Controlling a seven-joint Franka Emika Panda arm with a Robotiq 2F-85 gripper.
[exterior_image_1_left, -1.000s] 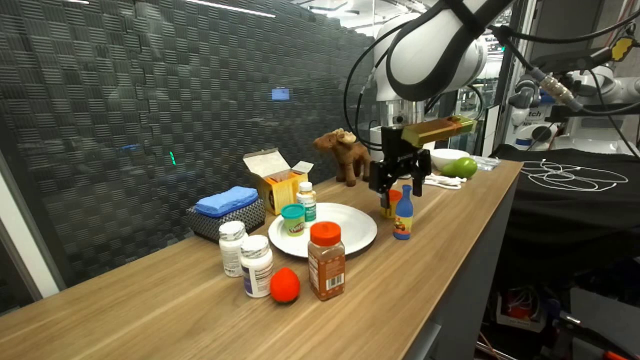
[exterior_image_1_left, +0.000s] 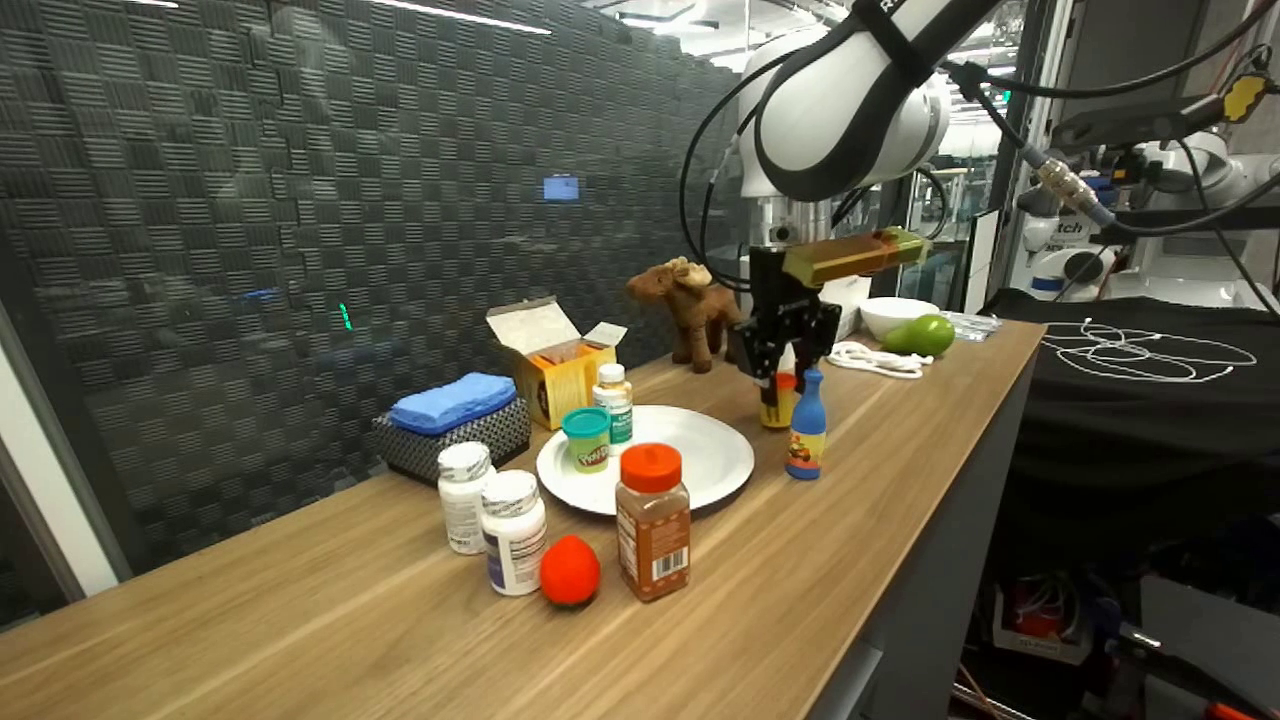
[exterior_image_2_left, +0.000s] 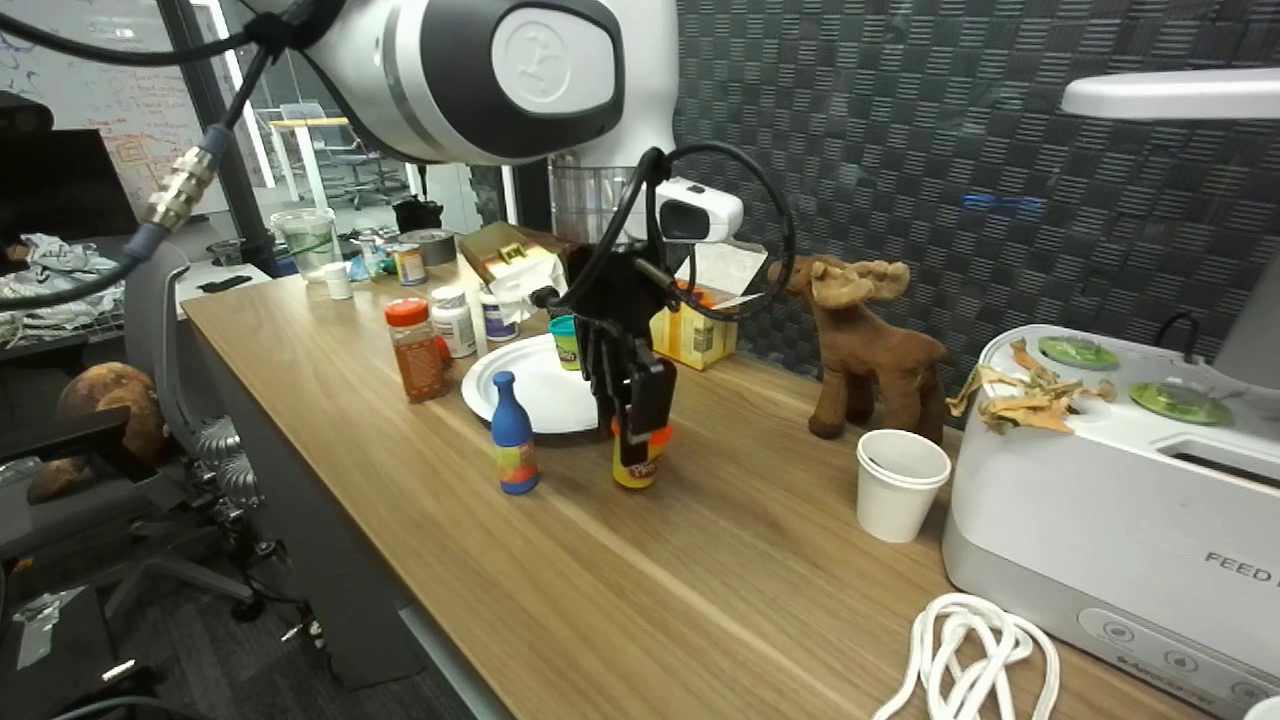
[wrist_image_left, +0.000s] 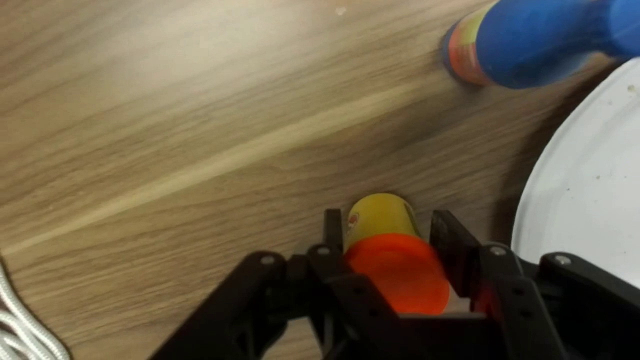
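Note:
My gripper is shut on a small yellow tub (wrist_image_left: 379, 215) with an orange lid, one finger on each side of it. In exterior view 2 the tub (exterior_image_2_left: 636, 472) is upright at table level, partly covered by the black fingers. Close by stands a blue bottle (exterior_image_1_left: 806, 434) with a colourful label. The white plate (exterior_image_1_left: 708, 462) lies just beyond, carrying a second tub with a teal lid (exterior_image_1_left: 587, 439) and a white supplement bottle (exterior_image_1_left: 613, 403).
Around the plate are an orange-lidded spice jar (exterior_image_1_left: 653, 528), a red ball (exterior_image_1_left: 570, 571), two white bottles and a yellow box (exterior_image_1_left: 564, 384). A toy moose (exterior_image_2_left: 866, 342), paper cups (exterior_image_2_left: 900, 484) and white cord (exterior_image_2_left: 978, 654) occupy the other side. The front tabletop is clear.
My gripper has shifted slightly left in exterior view 1, and its fingers have closed in around the yellow tub. The plate and the blue bottle are unmoved.

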